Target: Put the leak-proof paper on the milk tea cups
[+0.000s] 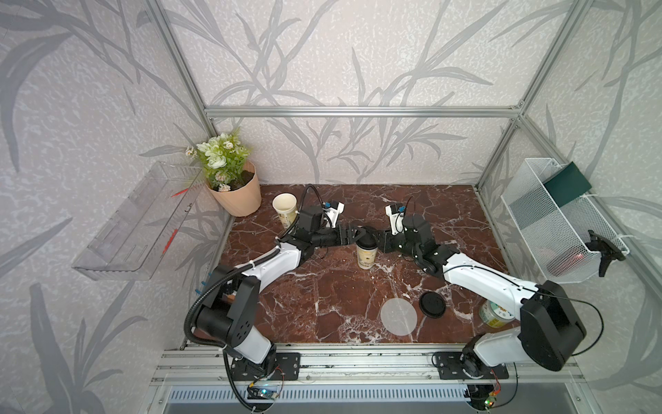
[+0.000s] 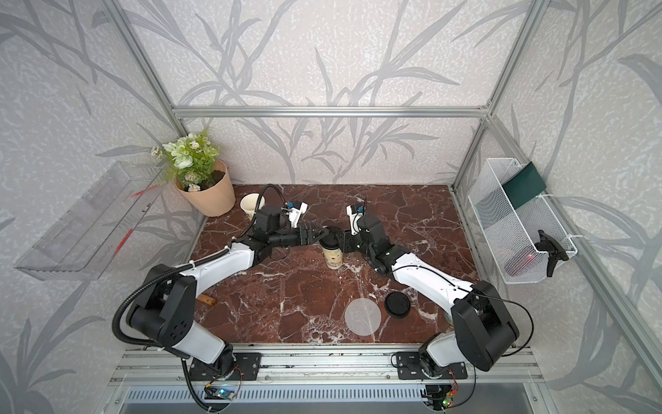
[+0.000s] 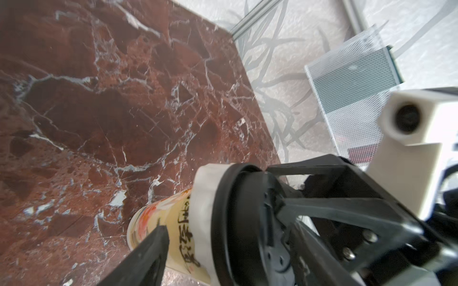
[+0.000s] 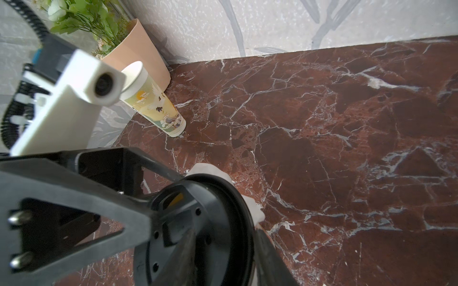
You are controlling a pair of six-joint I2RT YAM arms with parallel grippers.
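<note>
A printed milk tea cup [image 1: 366, 256] stands mid-table, a white layer round its top under a black lid [image 4: 214, 228]. My left gripper [image 1: 350, 236] and right gripper [image 1: 388, 240] close in on the lid from opposite sides, their fingers at its rim; whether either grips it is unclear. A second cup [image 4: 152, 102] stands open at the back left. A translucent paper disc [image 1: 398, 316] lies at the front, beside a spare black lid [image 1: 431, 304].
A potted plant [image 1: 234, 194] stands at the back left. A tin [image 1: 493, 316] sits at the front right, under the right arm. A wire basket [image 1: 551, 248] hangs on the right wall. The back middle is fairly clear.
</note>
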